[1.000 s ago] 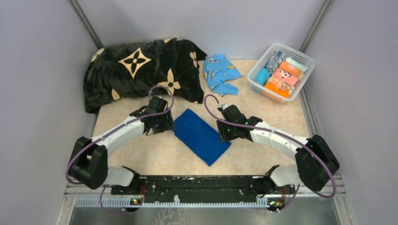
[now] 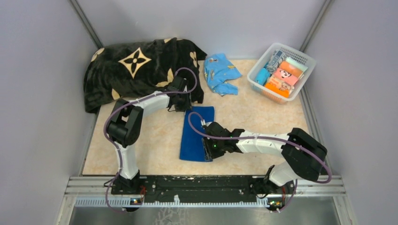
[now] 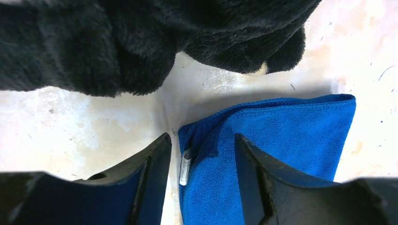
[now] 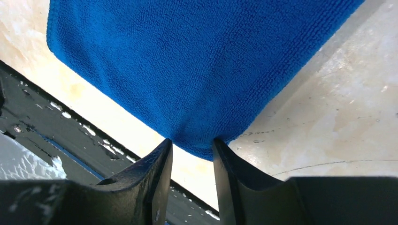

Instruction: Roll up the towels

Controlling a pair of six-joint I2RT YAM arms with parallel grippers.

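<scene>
The blue towel (image 2: 191, 140), folded into a long rectangle, lies upright across the table's middle. At its far left corner my left gripper stands part open; a raised, creased bit of the corner with a small white tag shows between the fingers, not pinched. My right gripper is at the near right corner, also part open. There the blue cloth (image 4: 187, 70) reaches just between the fingertips, with slack around it. In the top view the right arm covers part of the towel's right edge.
A dark patterned blanket (image 2: 141, 65) is heaped at the back left, close to my left gripper. Beside it lies a crumpled light blue cloth (image 2: 218, 72). A white basket (image 2: 305, 58) of rolled towels stands back right. Free table lies on both sides of the towel.
The towel has turned from a diagonal lie to nearly straight. My left gripper went away and right with its corner, my right gripper nearer and left with the other.
</scene>
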